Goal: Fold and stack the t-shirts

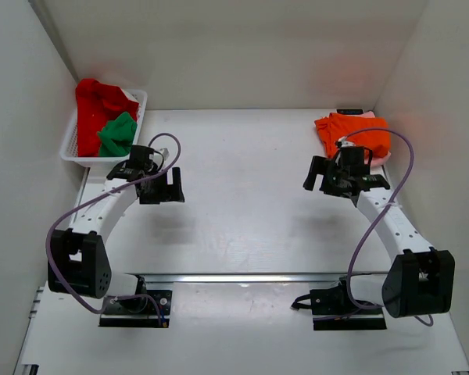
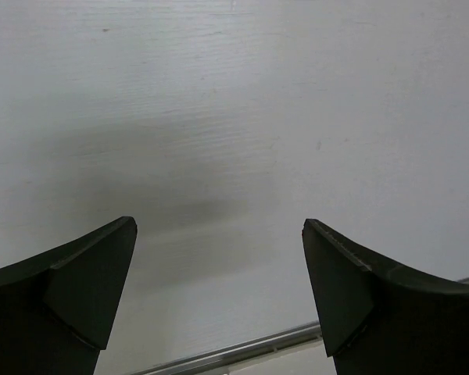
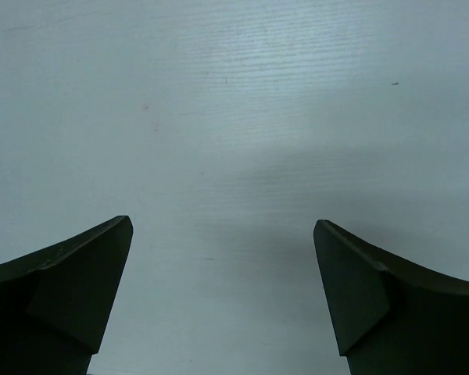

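Note:
In the top view, a red shirt [image 1: 95, 109] and a green shirt [image 1: 119, 135] lie crumpled in the white basket [image 1: 143, 105] at the back left. An orange shirt [image 1: 348, 129] lies folded at the back right, with pink cloth [image 1: 377, 161] showing beneath its edges. My left gripper [image 1: 177, 187] hangs over bare table in front of the basket, open and empty. Over bare table to the front left of the orange shirt is my right gripper [image 1: 313, 173], also open and empty. Each wrist view shows only table between spread fingers.
The white table [image 1: 238, 203] is clear across its middle. Walls close in the left, right and back. A metal rail [image 1: 234, 277] runs along the front, and purple cables [image 1: 74, 211] loop over both arms.

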